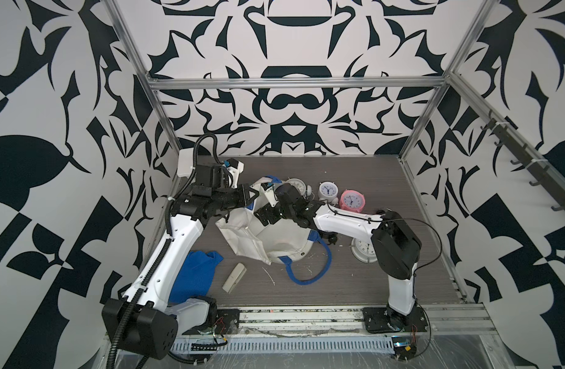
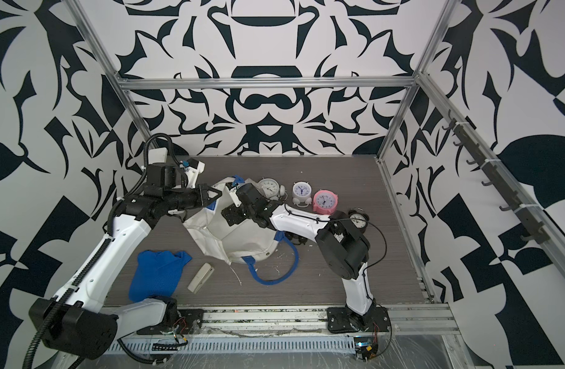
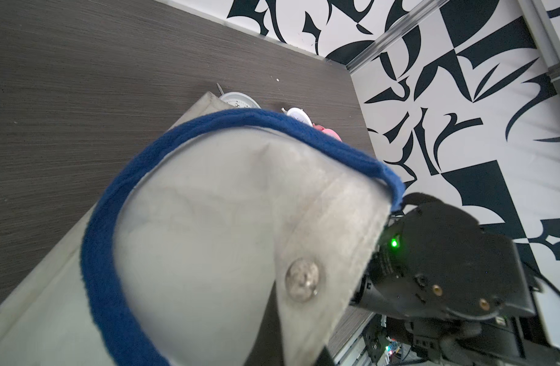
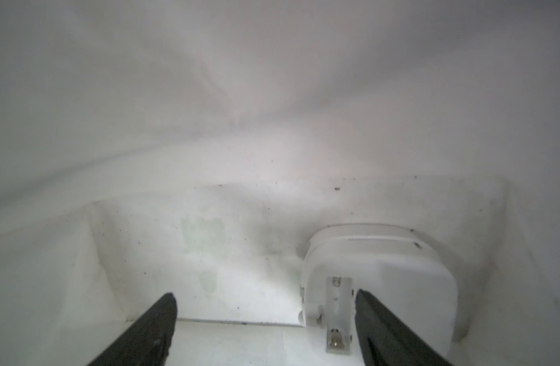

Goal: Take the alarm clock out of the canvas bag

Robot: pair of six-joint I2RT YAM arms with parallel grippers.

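Note:
The canvas bag, off-white with blue handles, lies with its mouth facing right. At its upper edge my left gripper is shut. In the left wrist view, a canvas flap with a metal snap runs down between the dark fingers. My right gripper reaches into the bag and stands open, nothing between its fingertips. A white alarm clock rests in the bag's lower right corner, an open battery slot facing the camera. The gripper's right finger overlaps the clock in the right wrist view; whether they touch cannot be told.
Several clocks stand behind and right of the bag, including a white one and a pink one. A blue cloth and a beige block lie front left. The bag's blue handle loops toward the front.

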